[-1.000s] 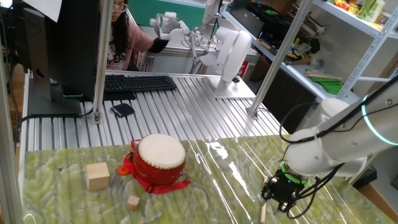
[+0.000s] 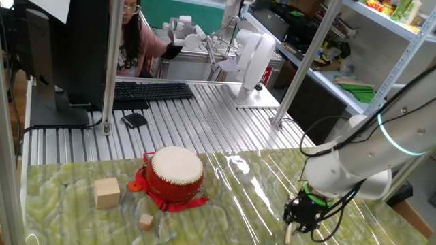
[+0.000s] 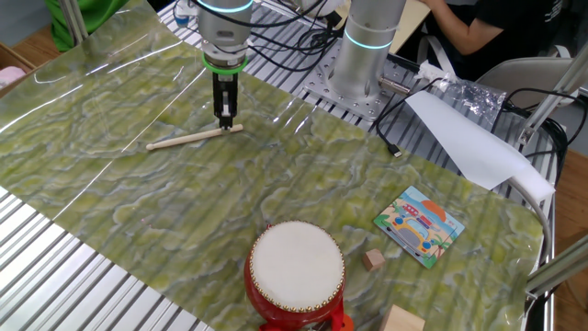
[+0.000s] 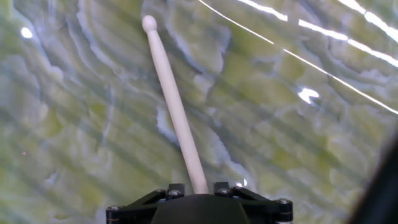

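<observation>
A pale wooden drumstick [image 4: 176,112] runs down the wrist view, its rounded tip far from me and its other end between my fingers. In exterior view 2 the drumstick [image 3: 188,140] appears to rest on the green marbled table cover, and my gripper [image 3: 226,126] points down at its right end. Narrow gaps show on both sides of the stick in the wrist view. The pads do not touch it. From exterior view 1, my gripper [image 2: 291,221] stands at the lower right, over the stick [image 2: 288,233].
A red drum [image 3: 296,267] with a white head stands well apart from the gripper. Around it lie a small wooden block [image 3: 373,259], a larger block [image 2: 107,192] and a picture card [image 3: 420,225]. Table cover between stick and drum is clear.
In exterior view 1 my arm and gripper have shifted slightly left and down, closer over the drumstick. The stick, drum and blocks look unmoved.
</observation>
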